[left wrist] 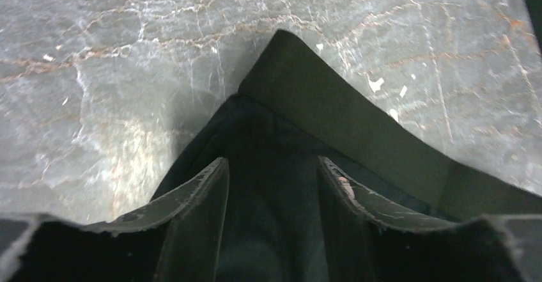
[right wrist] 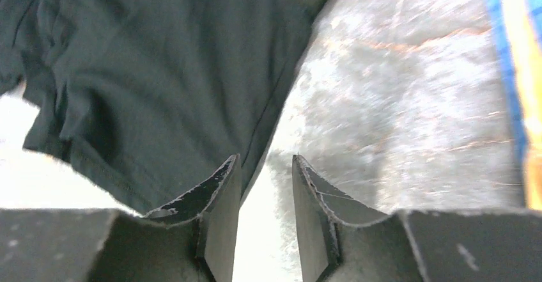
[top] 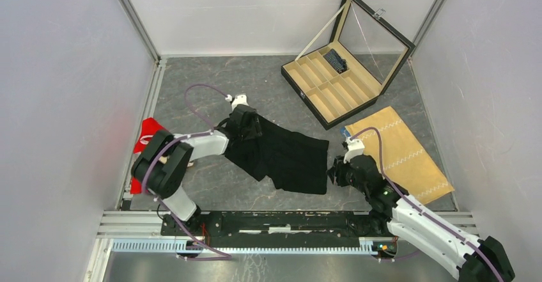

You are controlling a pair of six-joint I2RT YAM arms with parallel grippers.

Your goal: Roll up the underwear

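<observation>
The black underwear lies spread on the grey table, its legs toward the front and left. Above its left end is my left gripper. In the left wrist view, a corner of the waistband lies flat beyond the parted fingertips, with dark cloth beneath them. My right gripper is beside the right edge of the garment. The right wrist view shows a clear gap between its fingers, bare table behind it, and the underwear's edge next to the left finger.
A box with beige compartments stands open at the back, one rolled striped item inside. A yellow cloth lies at the right and something red at the left. Table behind the garment is free.
</observation>
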